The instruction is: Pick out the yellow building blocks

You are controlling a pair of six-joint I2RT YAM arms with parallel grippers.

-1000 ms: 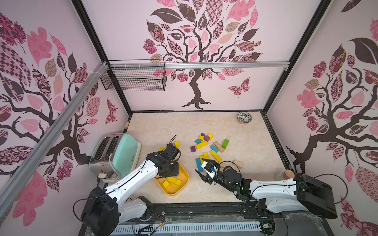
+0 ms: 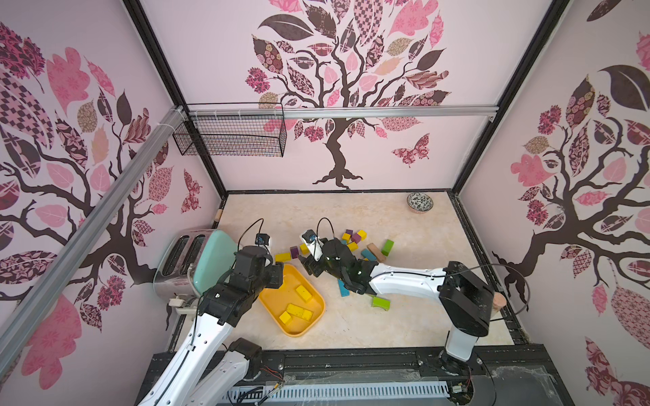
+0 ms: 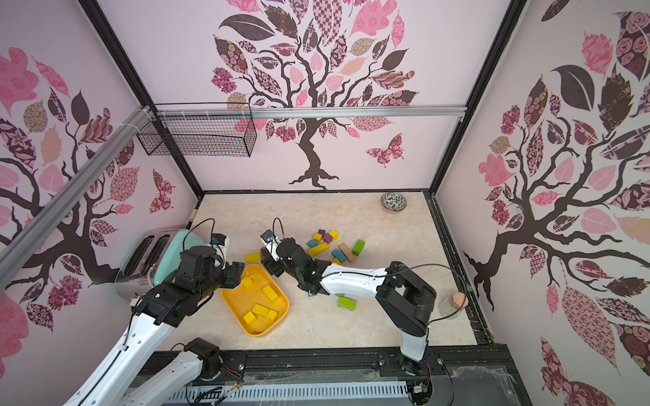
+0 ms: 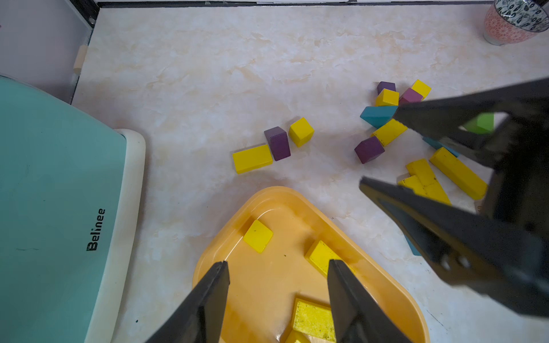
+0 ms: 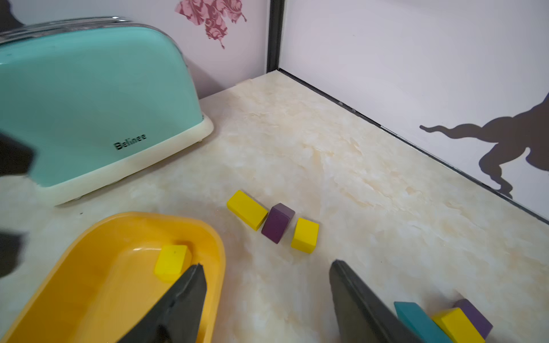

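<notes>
An orange bin (image 2: 318,311) holds several yellow blocks (image 4: 311,320). My left gripper hangs over it, part open with nothing between its fingers. My right gripper is open beside the bin's far right corner, facing a yellow cube (image 5: 304,234), a purple block (image 5: 277,223) and a yellow block (image 5: 246,208) on the table. More yellow blocks (image 4: 457,174) lie among purple, blue, green and wooden blocks to the right, partly hidden by the right gripper in the left wrist view.
A mint toaster (image 5: 97,97) stands at the left beside the bin. A patterned bowl (image 2: 419,201) sits at the back right, and a wire basket (image 2: 230,135) hangs above the back left. The back of the table is otherwise clear.
My left gripper has risen from low over the bin toward the back left. My right arm has swung left and back, toward the small group of blocks behind the bin.
</notes>
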